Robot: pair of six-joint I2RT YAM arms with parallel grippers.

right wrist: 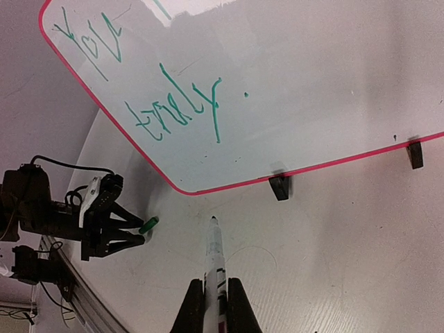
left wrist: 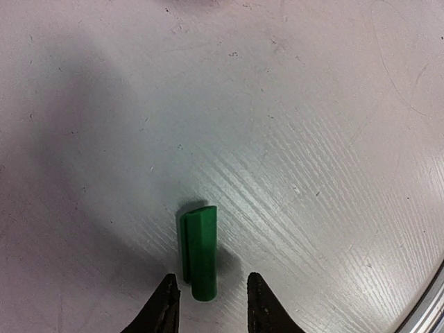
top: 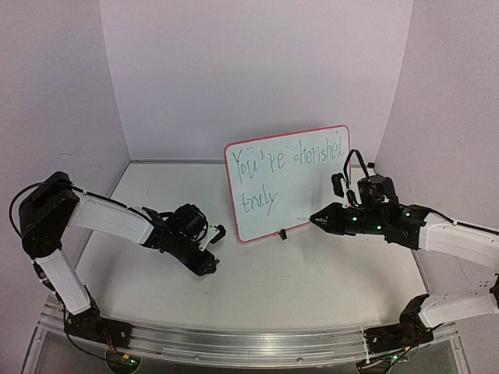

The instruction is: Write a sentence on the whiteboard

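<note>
The red-framed whiteboard bears green handwriting, "You're cherished truly." with a full stop. My right gripper is shut on a white marker, whose dark tip is uncapped and points away from the fingers, apart from the board in the right wrist view. A green cap lies on the table, seen from above in the left wrist view. My left gripper stands open, its fingertips on either side of the cap's near end without visible contact. From the right wrist view, the cap sits just at those fingertips.
Black clips hold the board's lower edge. A metal rail runs along the table's front. Bare tabletop lies between the arms, in front of the board.
</note>
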